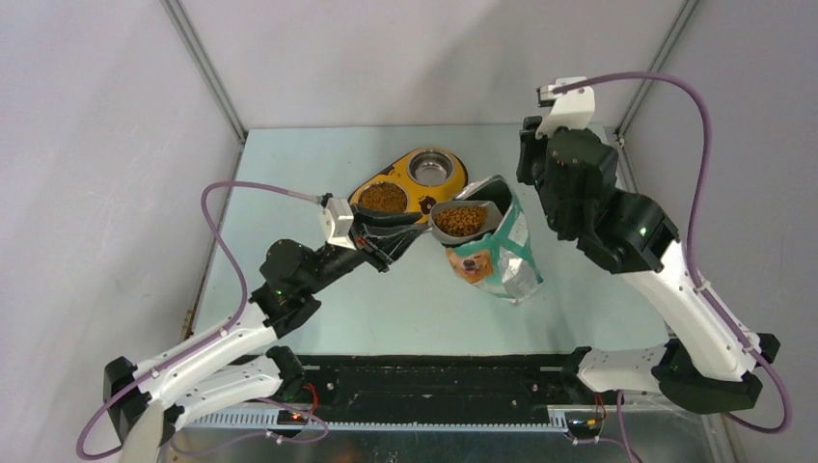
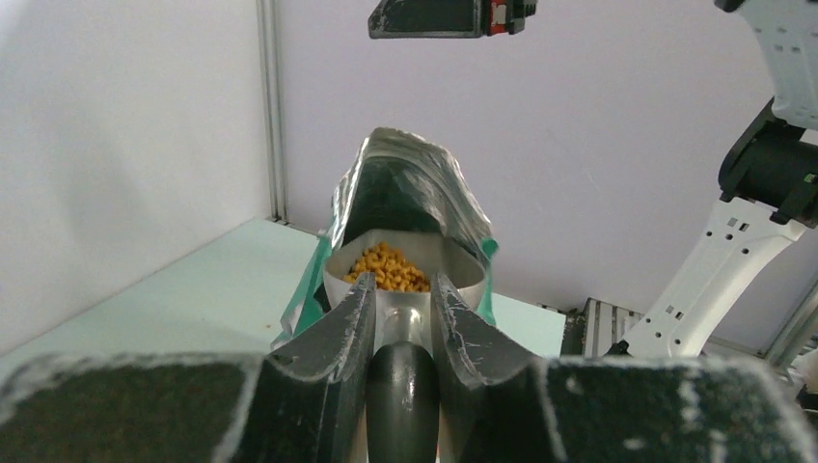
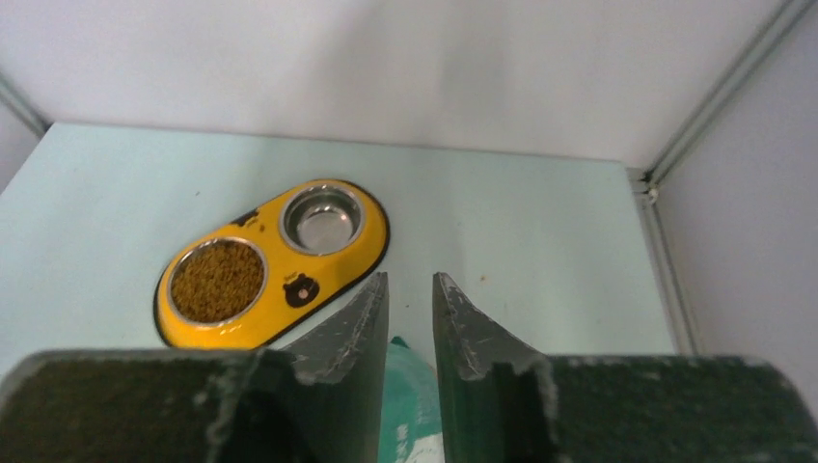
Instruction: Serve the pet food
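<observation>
My left gripper (image 1: 415,227) is shut on the handle of a metal scoop (image 1: 461,220) heaped with kibble, held at the mouth of an open teal pet food bag (image 1: 502,265); the left wrist view shows the scoop (image 2: 405,256) framed by the bag's foil lining (image 2: 405,154). Behind sits a yellow double feeder (image 1: 391,169): its left bowl (image 3: 217,280) holds kibble, its right bowl (image 3: 322,220) looks empty. My right gripper is raised at the back right, part open, with nothing between its fingers.
The pale table top (image 1: 280,174) is clear on the left and along the front. Walls enclose the back and sides. My right arm (image 1: 675,299) takes up the space over the table's right.
</observation>
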